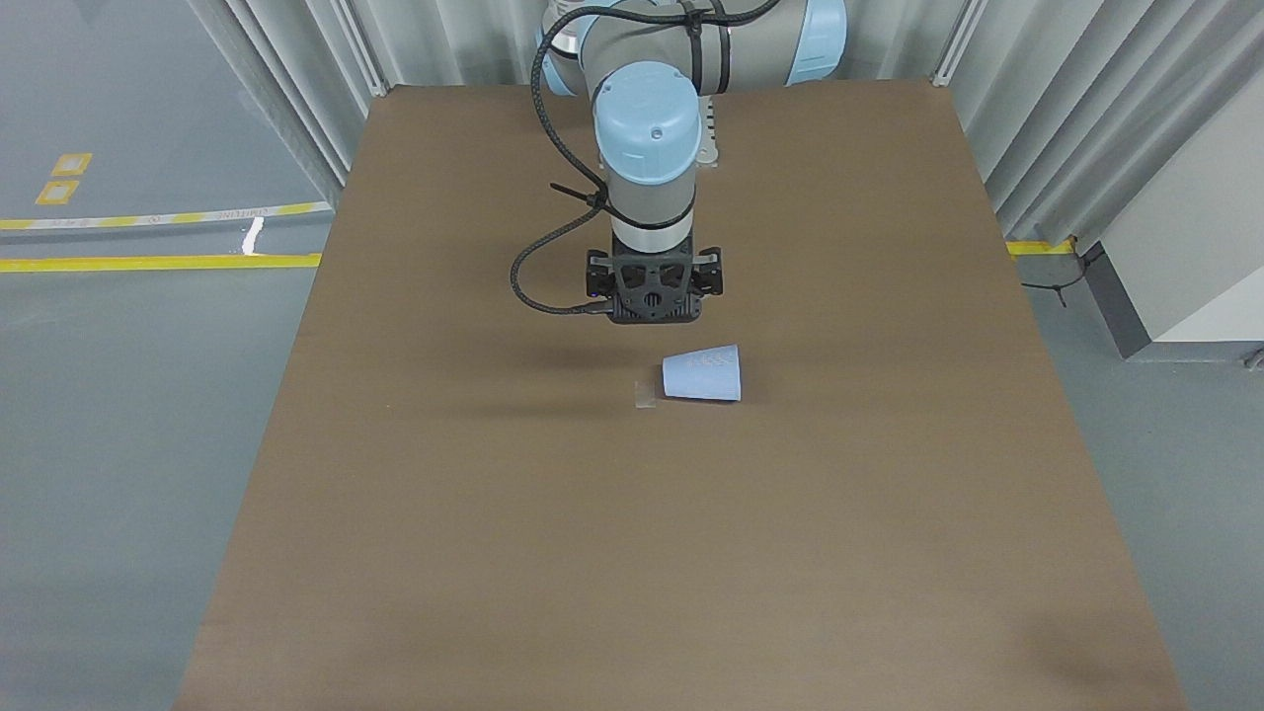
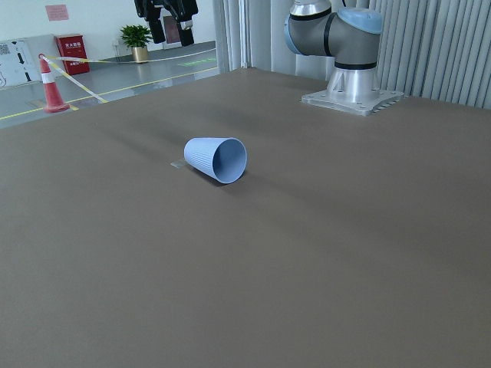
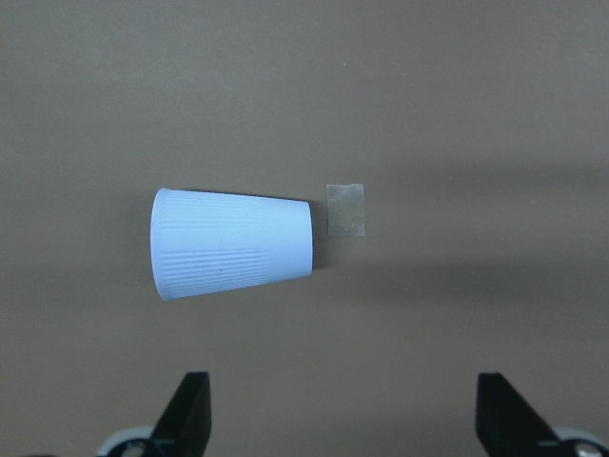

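Observation:
A light blue ribbed cup (image 1: 701,372) lies on its side on the brown table (image 1: 498,498), its opening facing right in the front view and toward the camera in the left view (image 2: 207,157). A small clear square patch (image 3: 344,209) sits beside the cup's narrow base (image 3: 285,238). My black gripper hangs above the table, behind the cup in the front view and high up in the left view (image 2: 170,31). It stands open, fingertips wide apart at the bottom of the wrist view, nothing between them.
The table is otherwise bare, with wide free room around the cup. The robot's mounting plate (image 2: 322,102) is at the back. Curtains (image 2: 430,54) line the rear, and floor surrounds the table's sides, with a traffic cone (image 2: 52,88) beyond.

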